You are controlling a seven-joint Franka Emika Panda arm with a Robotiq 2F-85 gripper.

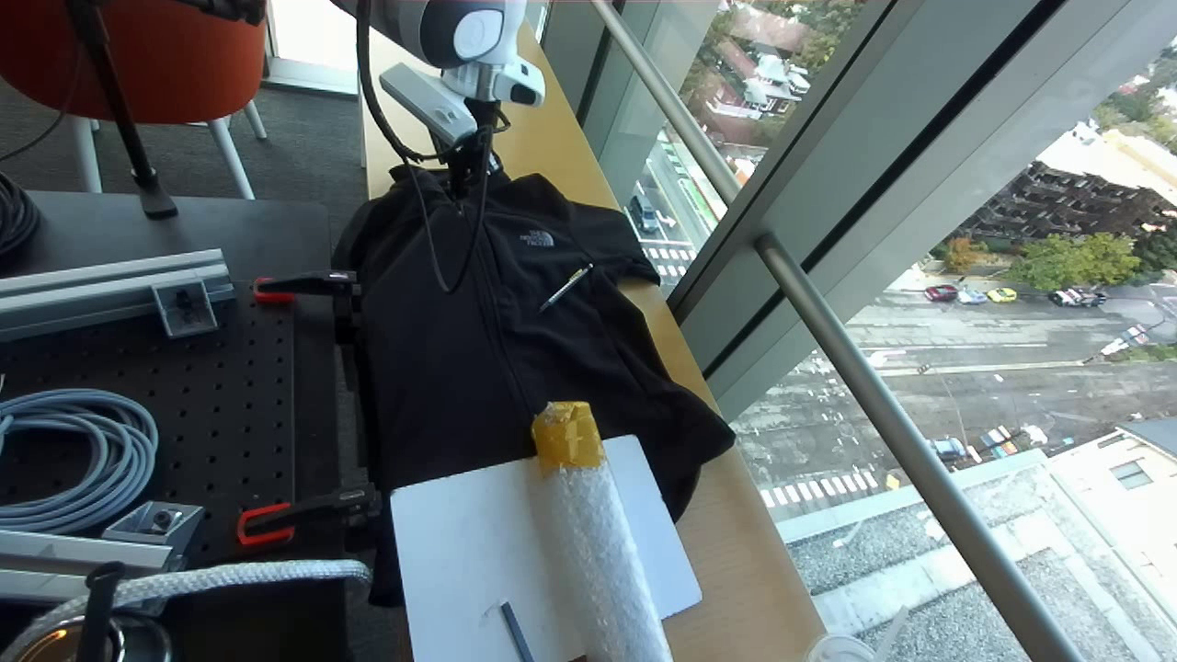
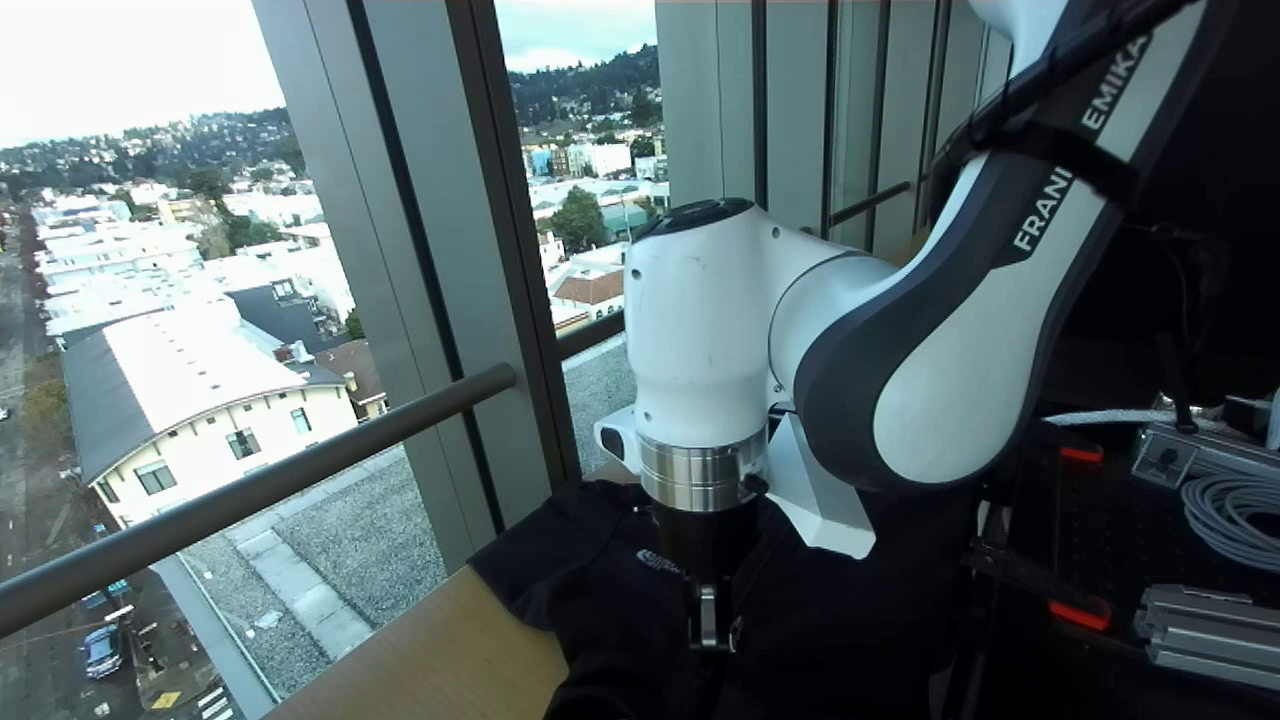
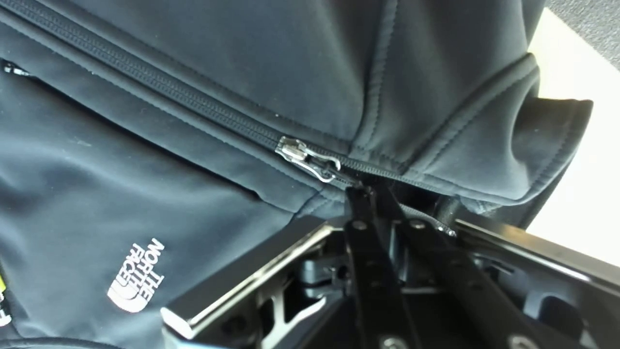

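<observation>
A black North Face jacket lies spread out along the wooden ledge, its front zipper nearly closed toward the collar. In the wrist view, the silver zipper slider sits near the collar end of the zipper, with its metal pull loop angled toward my gripper. A short dark pull tab runs from that loop to the fingertips, which are shut on its end. Close to the jacket's surface at the collar, the gripper points downward. Its fingers are mostly hidden in the exterior views by dark cloth and cables.
A pen lies on the jacket's chest. A white board and a bubble-wrapped roll weigh on its lower end. Clamps line the black pegboard side; a metal rail and windows border the other.
</observation>
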